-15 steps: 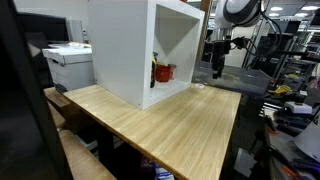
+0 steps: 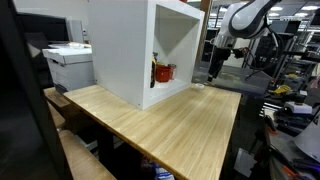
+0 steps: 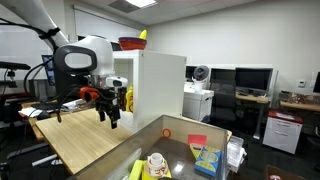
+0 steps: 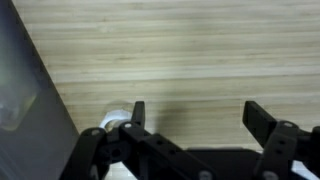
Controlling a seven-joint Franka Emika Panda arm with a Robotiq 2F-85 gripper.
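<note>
My gripper stands open above the light wooden tabletop (image 4: 200, 60), with bare wood showing between its fingers. A small white round item (image 4: 114, 119) lies beside the left finger (image 4: 138, 113), partly hidden by the gripper. What looks like the same white item (image 2: 197, 86) sits at the far end of the table, near the white shelf unit (image 2: 120, 50). In the second exterior view the gripper (image 3: 86, 118) hangs over the table, its fingers pointing down and apart.
Inside the shelf stand a red mug (image 2: 162, 73) and a dark bottle (image 2: 153, 72). A red bowl (image 3: 132, 43) rests on top. A grey bin (image 3: 176, 143) beside the table holds a white cup (image 3: 157, 164) and a blue-yellow box (image 3: 207, 160). Much of the tabletop is clear.
The arm has shifted and turned slightly at the far end of the table. Things on the table and shelf look unmoved.
</note>
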